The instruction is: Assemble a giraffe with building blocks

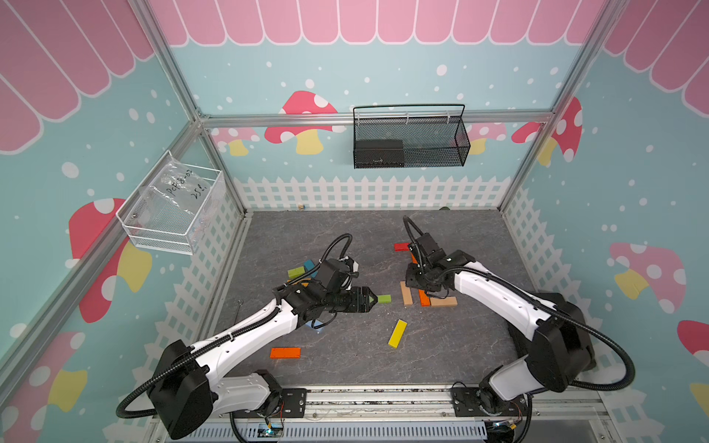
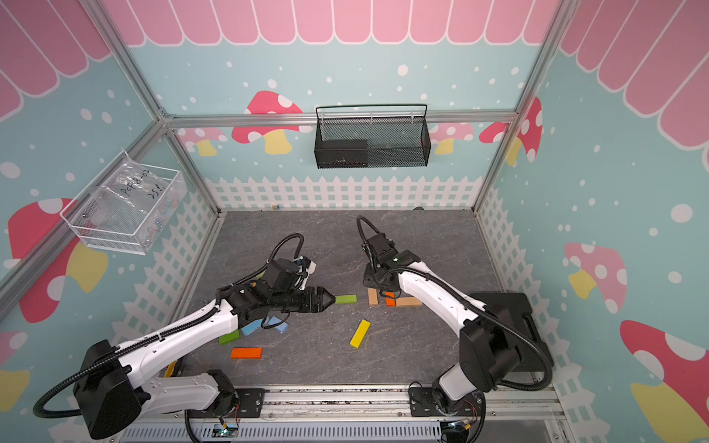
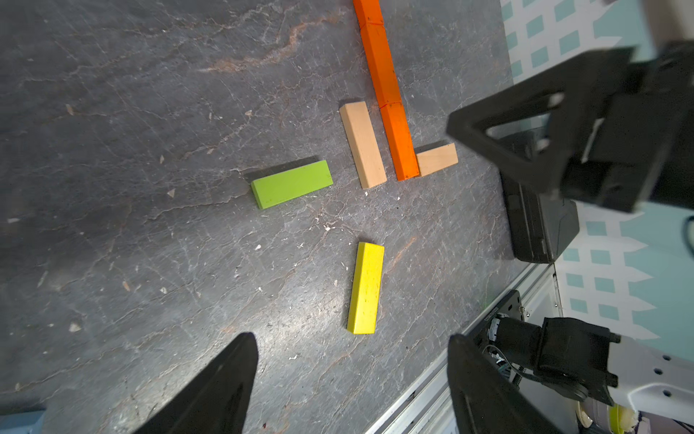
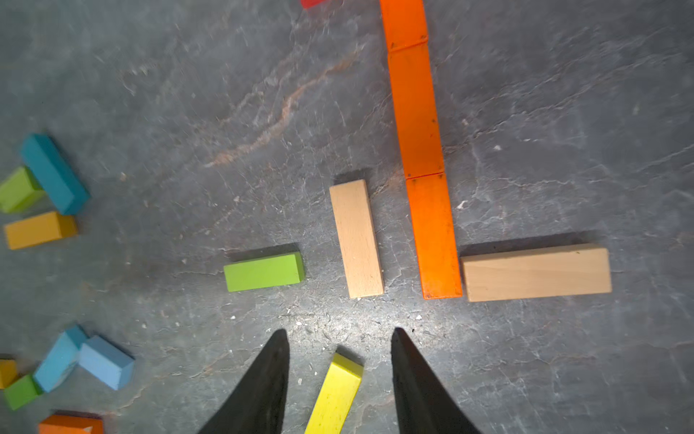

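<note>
A column of three orange blocks (image 4: 414, 108) lies on the table, a tan block (image 4: 536, 271) at right angles to its near end and another tan block (image 4: 355, 238) parallel on its left. A red block (image 1: 401, 246) is at the far end. A green block (image 3: 291, 182) and yellow block (image 3: 365, 287) lie apart. My left gripper hangs open above the table, left of these, nothing between its fingers. My right gripper is above the orange column and tan blocks, fingers apart and empty, the yellow block beyond them below.
Blue, green and yellow blocks (image 4: 54, 173) cluster on the left, with an orange block (image 1: 285, 353) at the front left. A black case (image 2: 517, 310) sits at the right edge. The back of the table is clear.
</note>
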